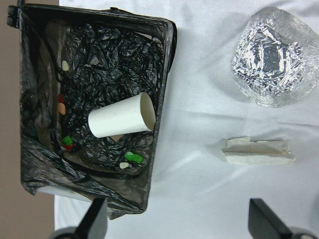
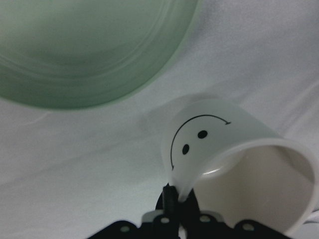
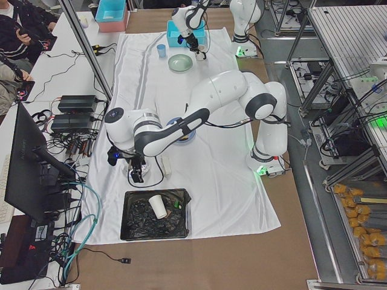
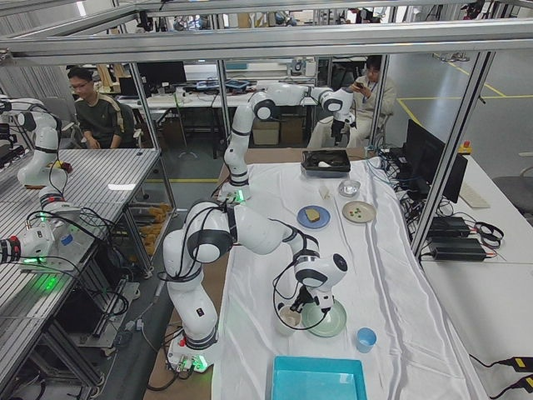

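My left gripper (image 3: 136, 172) is raised above the cloth near the black bag-lined bin (image 3: 130, 220); its fingertips stand apart in the left wrist view, nothing between them. A white paper cup (image 1: 117, 117) lies on its side in that bin among small scraps. A foil dish (image 1: 269, 57) and a folded white paper piece (image 1: 259, 152) lie beside it. At the other end, my right gripper is shut on the rim of a white smiley cup (image 2: 214, 139), next to a green plate (image 2: 84, 69).
A blue plate (image 4: 313, 217), a beige plate (image 4: 359, 212), a blue cup (image 4: 366, 340) and a cyan bin (image 4: 319, 379) stand on the white cloth. The cloth's middle is mostly clear.
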